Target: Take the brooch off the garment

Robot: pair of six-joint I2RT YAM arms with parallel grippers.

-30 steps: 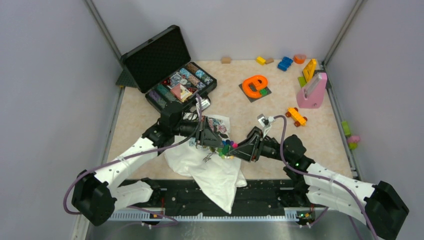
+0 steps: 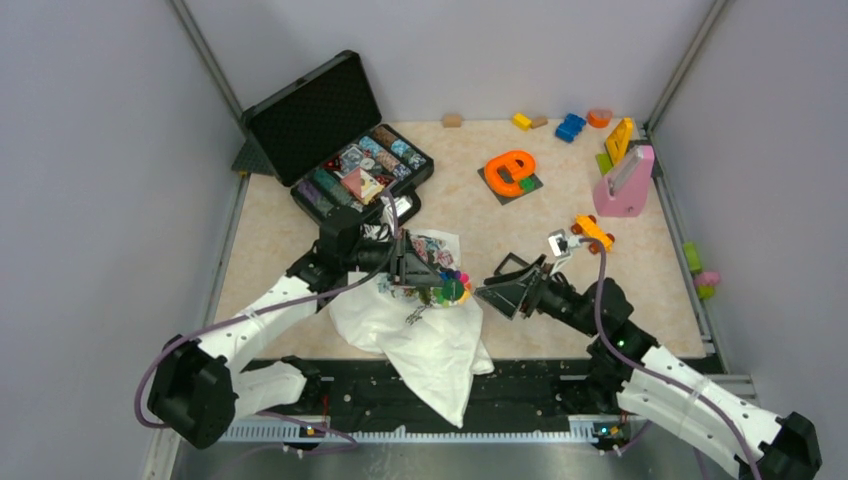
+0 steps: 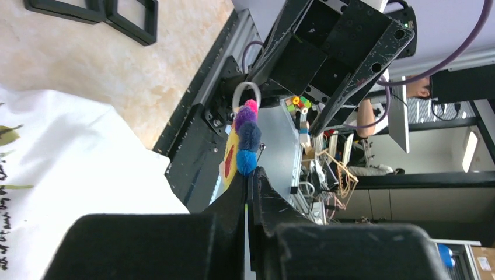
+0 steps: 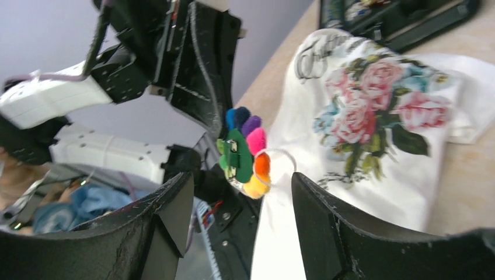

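A colourful pompom brooch (image 2: 452, 290) with a green backing and a pale loop is held up in the fingertips of my left gripper, which is shut on it. My right gripper is apart from the brooch, its fingers parted either side of it in its wrist view, with nothing between them. The white garment (image 2: 420, 360) with a floral print (image 4: 379, 111) lies below on the table.
An open black case (image 2: 365, 170) of assorted items sits at the back left. An orange track piece (image 2: 510, 165), a yellow toy car (image 2: 592, 232) and a pink object (image 2: 625, 185) stand to the right. A black frame (image 3: 131, 29) lies near the garment.
My right gripper has moved back to the right, away from the brooch, showing more of it. The left arm has barely moved.
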